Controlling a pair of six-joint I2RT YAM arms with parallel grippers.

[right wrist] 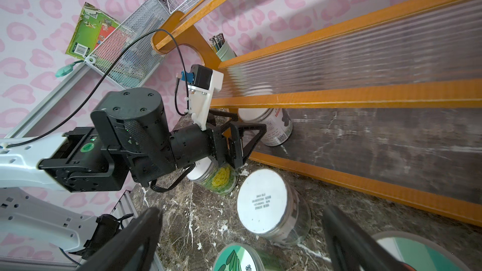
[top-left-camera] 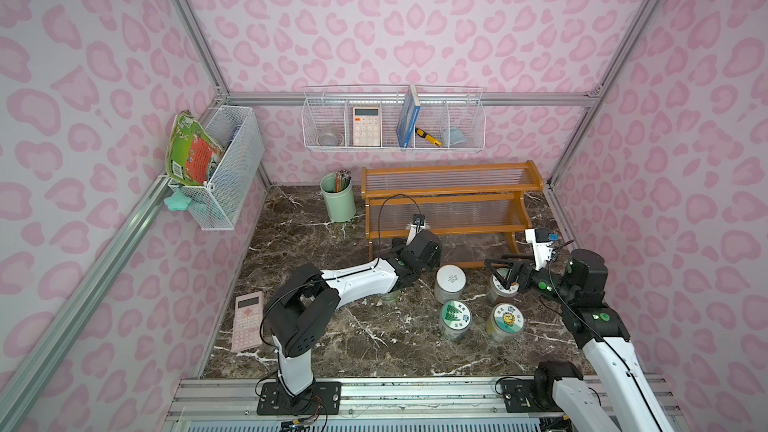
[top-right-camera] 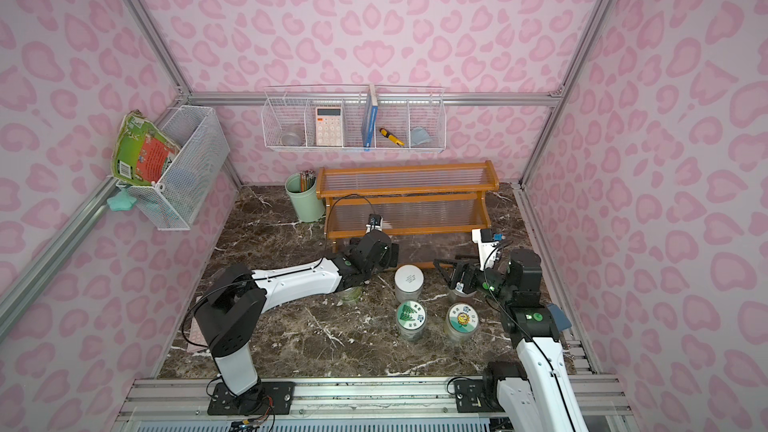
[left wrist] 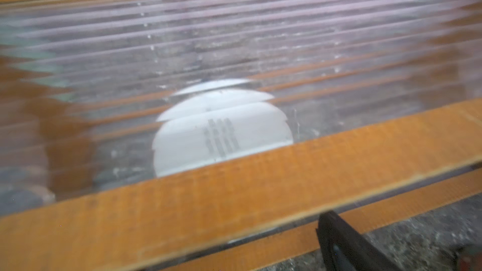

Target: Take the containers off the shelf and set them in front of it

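A jar (right wrist: 278,128) with a white lid and printed label stands in the lower left part of the wooden rack (top-left-camera: 448,230). In the left wrist view its white lid (left wrist: 221,138) shows through the rack's clear ribbed panel. My left gripper is at the rack's front beside this jar, fingers apart, with nothing seen held; one dark finger (left wrist: 346,243) shows below the wooden rail. The left arm hides the jar in both top views. My right gripper (top-left-camera: 497,273) hovers open and empty above a jar right of the white-lidded one on the counter.
In front of the rack stand a white-lidded jar (right wrist: 263,200), a green tree-lid jar (top-left-camera: 457,315) and another picture-lid jar (top-left-camera: 508,318). A jar with yellow contents (right wrist: 221,178) is below the left arm. The rack's lower right is empty.
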